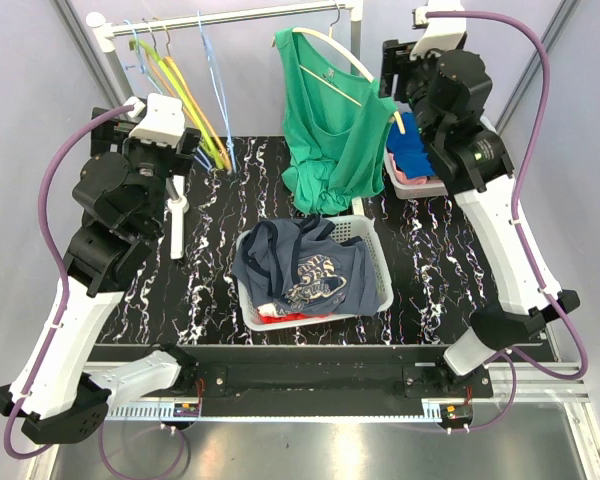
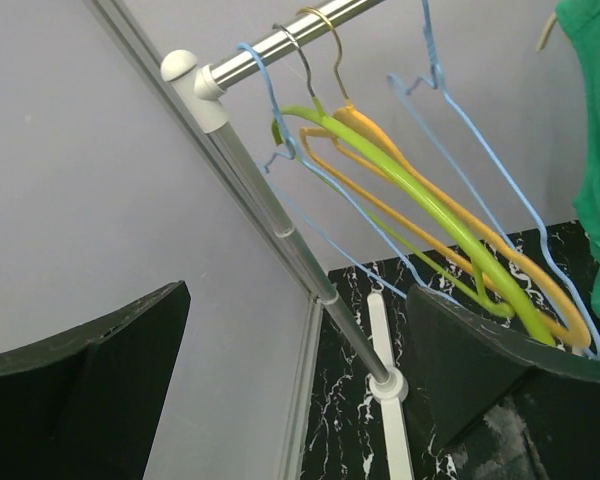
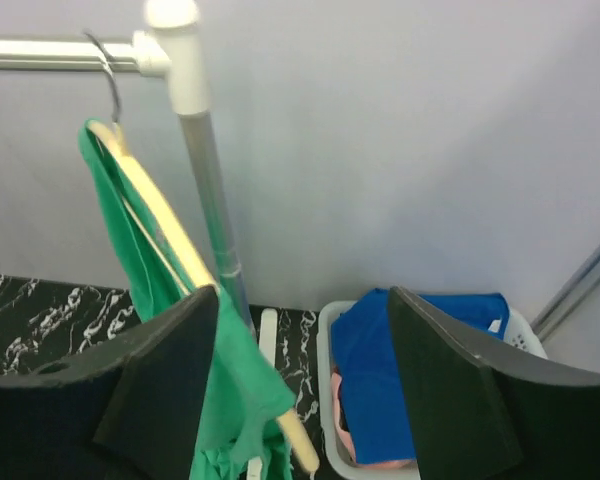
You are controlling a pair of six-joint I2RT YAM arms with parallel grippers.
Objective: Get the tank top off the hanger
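Observation:
A green tank top point(image 1: 325, 130) hangs on a pale wooden hanger point(image 1: 332, 45) near the right end of the rack. The hanger's right end pokes out past the shoulder strap. My right gripper point(image 1: 392, 70) is just right of that end; in the right wrist view its fingers point(image 3: 165, 385) stand apart, the hanger and cloth showing beyond and beside the left one. Nothing is visible between them in their grasp. My left gripper point(image 1: 145, 135) is open and empty at the left, by the rack's left post, its fingers point(image 2: 90, 390) wide apart.
Empty blue, green and orange hangers point(image 2: 430, 200) hang at the left of the rail point(image 1: 225, 18), tilted. A basket point(image 1: 382, 270) with a dark garment point(image 1: 305, 270) stands in the centre. Another basket point(image 3: 330, 400) with blue cloth point(image 3: 375, 370) is at the back right.

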